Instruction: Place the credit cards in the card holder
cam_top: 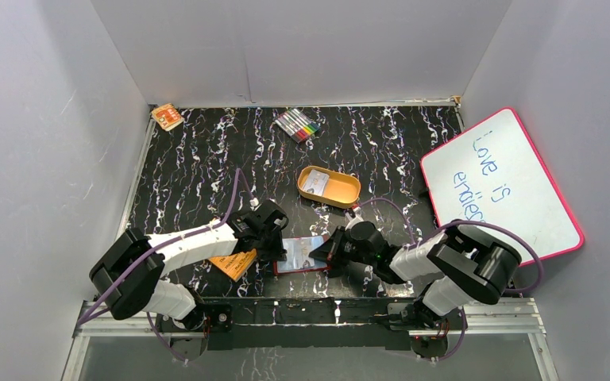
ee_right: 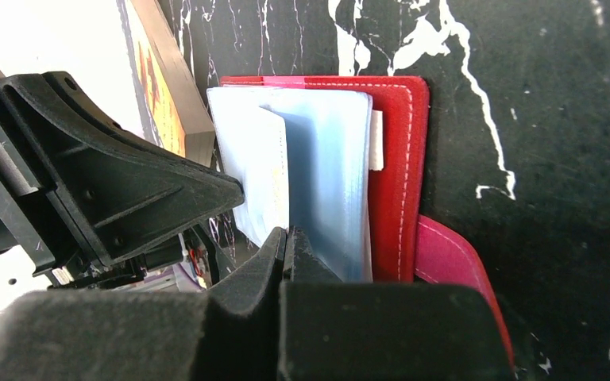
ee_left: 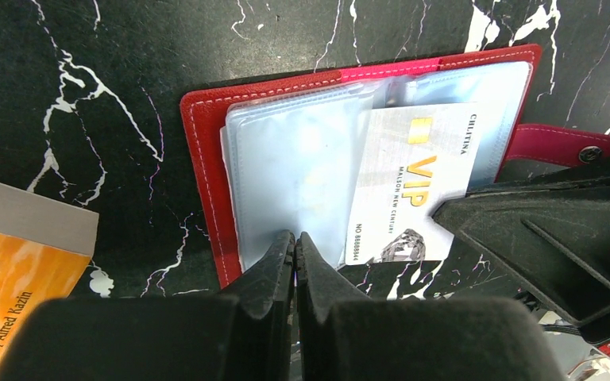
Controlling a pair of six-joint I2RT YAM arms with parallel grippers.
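The red card holder lies open near the front edge, its clear sleeves facing up. A silver VIP card is over the right part of the sleeves in the left wrist view. My left gripper is shut, nothing visible between its fingers, its tips at the lower left of the sleeves. My right gripper is shut on the edge of the VIP card, which it holds over the sleeves; its tips are partly hidden.
A yellow tray with white cards sits behind the holder. An orange book lies left of it, markers at the back, a whiteboard at the right.
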